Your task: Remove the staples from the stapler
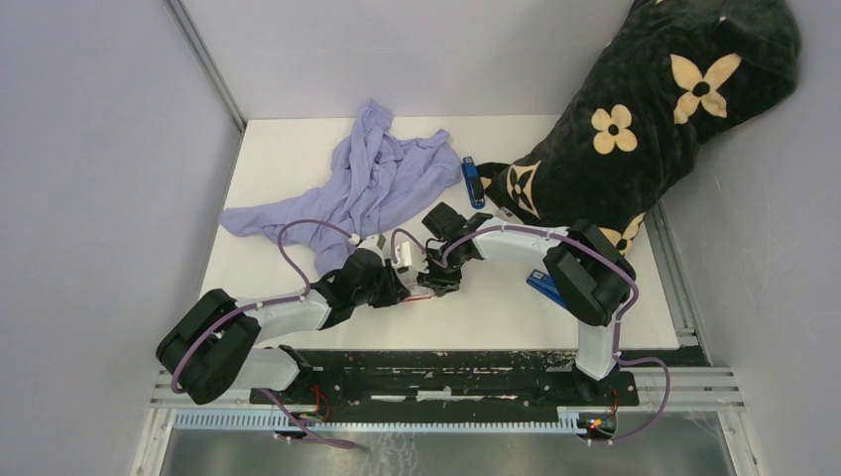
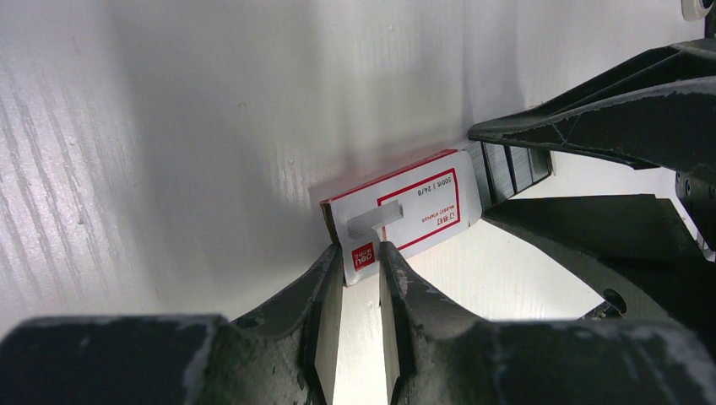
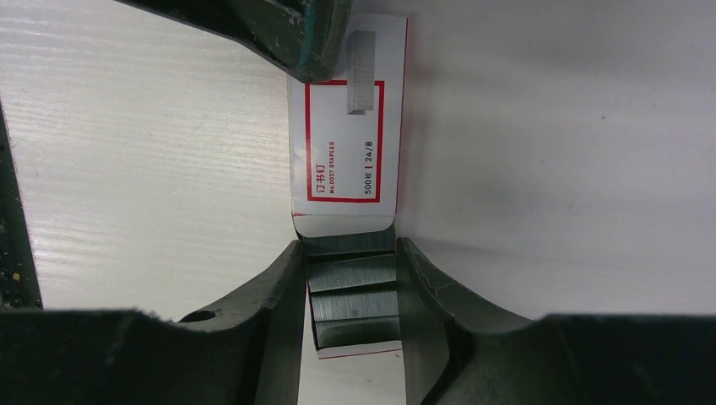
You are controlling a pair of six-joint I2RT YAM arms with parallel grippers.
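Observation:
A white-and-red staple box (image 3: 342, 152) lies on the table, its tray (image 3: 355, 304) slid partly out and showing rows of staples. My right gripper is shut on that tray. A short silver staple strip (image 2: 363, 221) is printed on the box's label near its far end from the tray. My left gripper is at that end with its fingertips close together, part open, over the box; whether it touches the box is unclear. Two blue staplers (image 1: 473, 182) (image 1: 545, 287) lie apart from the grippers, at the back middle and at the right.
A crumpled purple cloth (image 1: 347, 188) covers the back left. A dark flowered cushion (image 1: 635, 119) fills the back right. The table's front strip (image 1: 476, 327) is clear.

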